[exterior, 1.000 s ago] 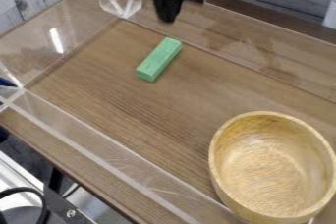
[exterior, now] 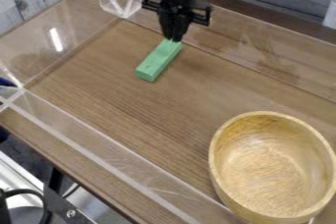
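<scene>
A green rectangular block (exterior: 159, 59) lies on the wooden table (exterior: 118, 110), left of centre in the camera view. My black gripper (exterior: 175, 33) hangs just above and beyond the block's far end, with its fingers pointing down. How far apart the fingers stand is hard to make out, and whether they touch the block cannot be told.
A large beige bowl (exterior: 268, 166) sits at the lower right. Clear plastic pieces line the back left and left edge. Cables show at the lower left. The middle of the table, between the block and the bowl, is clear.
My gripper has come down and forward from the back of the table to the far end of the green block. The block and bowl look unmoved.
</scene>
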